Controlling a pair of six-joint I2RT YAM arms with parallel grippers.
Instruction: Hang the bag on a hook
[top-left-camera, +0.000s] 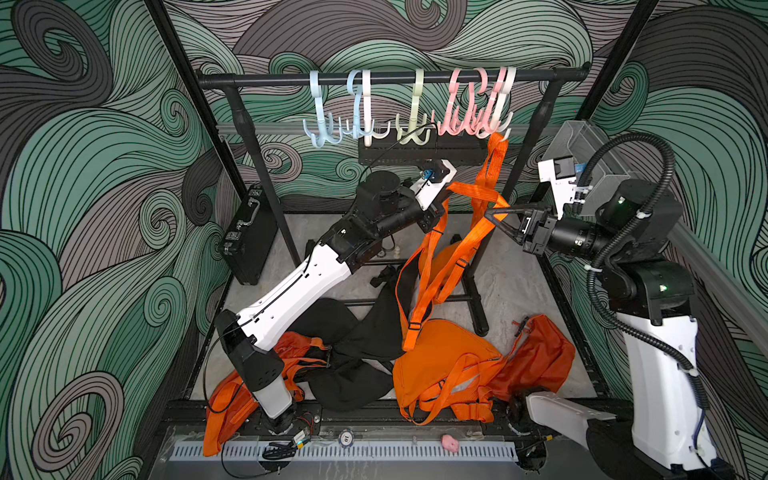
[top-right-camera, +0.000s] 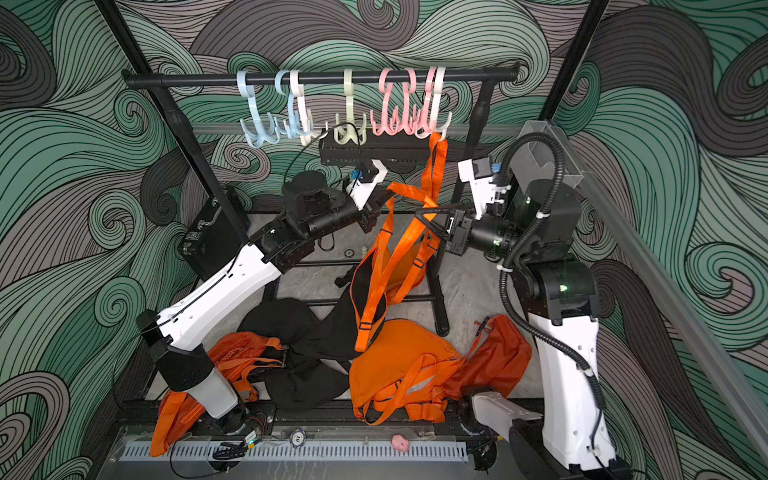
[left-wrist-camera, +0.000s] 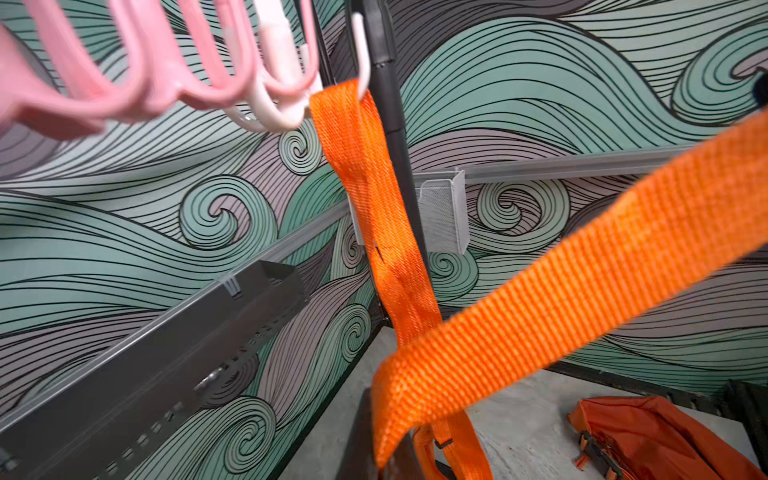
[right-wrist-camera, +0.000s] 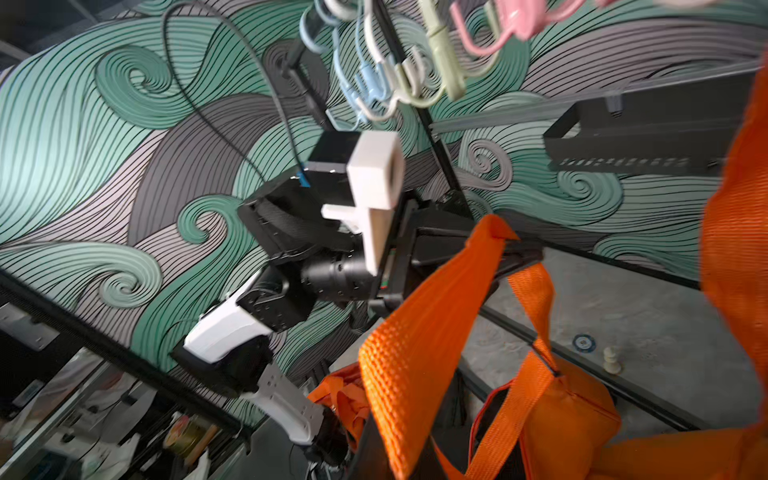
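The orange strap of a bag hangs from a white hook at the right end of the hook row. A strap loop is stretched between my grippers. My left gripper is shut on its upper part below the middle hooks. My right gripper is shut on the strap to the right and a little lower. The bag's dark body hangs below, above the pile, partly hidden by straps.
A green hook, pink hooks and blue hooks hang on the black rail. More orange bags and dark fabric lie on the floor. A grey bin stands at right.
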